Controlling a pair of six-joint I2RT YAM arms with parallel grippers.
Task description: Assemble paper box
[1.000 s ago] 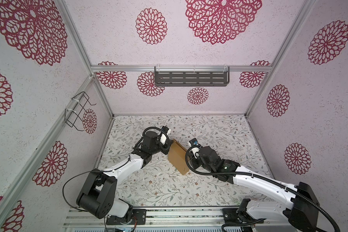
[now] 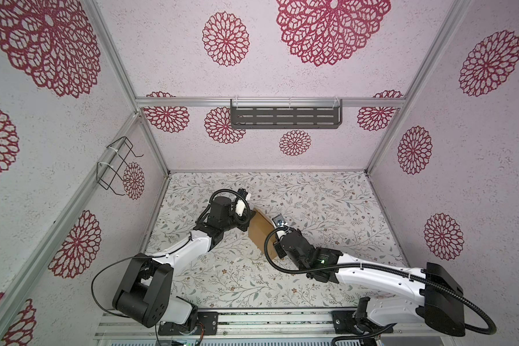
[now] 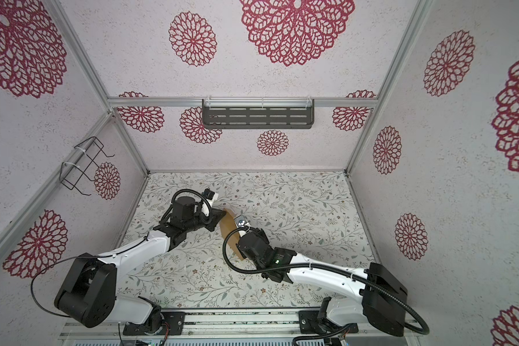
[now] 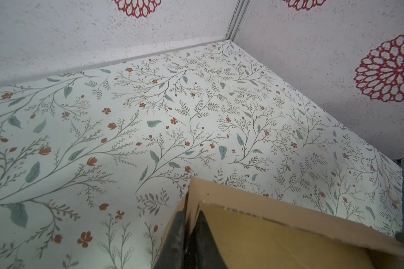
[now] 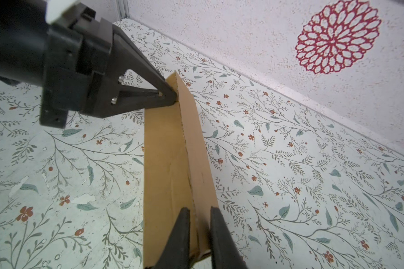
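A brown cardboard box [image 2: 261, 231], open on the side facing the left wrist view, is on the floral table between the arms. At its far upper corner is my left gripper, whose fingertips meet the edge of the box wall [image 4: 264, 204]. Whether those fingers grip it cannot be told. My right gripper is at the near end of the box, with fingers on both sides of the narrow wall [image 5: 194, 148]. A gap shows beside its left finger [image 5: 182, 226]. The right arm hides much of the box in the top right view.
Floral table [image 2: 334, 201] is clear around the box, with wide free room at the right and front. A grey slotted shelf [image 2: 285, 115] hangs on the back wall, and a wire rack [image 2: 118, 164] on the left wall.
My right gripper has come left and down along the box to its near end. The box and my left gripper have shifted slightly left.
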